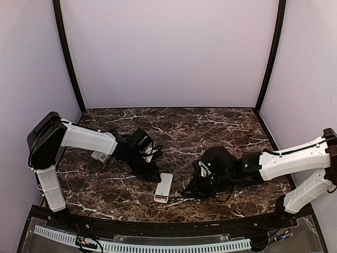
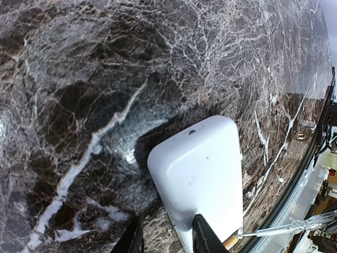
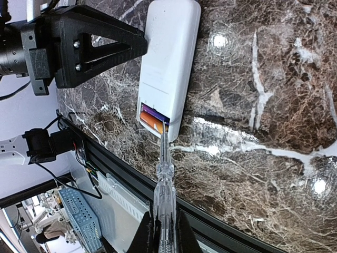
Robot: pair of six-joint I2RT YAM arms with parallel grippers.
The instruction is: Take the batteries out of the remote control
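The white remote lies on the marble table, its battery bay uncovered at the near end, where an orange battery and a purple battery show. My left gripper is at the remote's far part, its dark fingertips against the white body in the left and right wrist views. My right gripper is shut on a clear screwdriver-like tool, whose tip reaches into the bay at the orange battery.
Pale objects lie behind the left arm at the table's left. The back and middle of the marble table are clear. The table's front edge is close below the remote.
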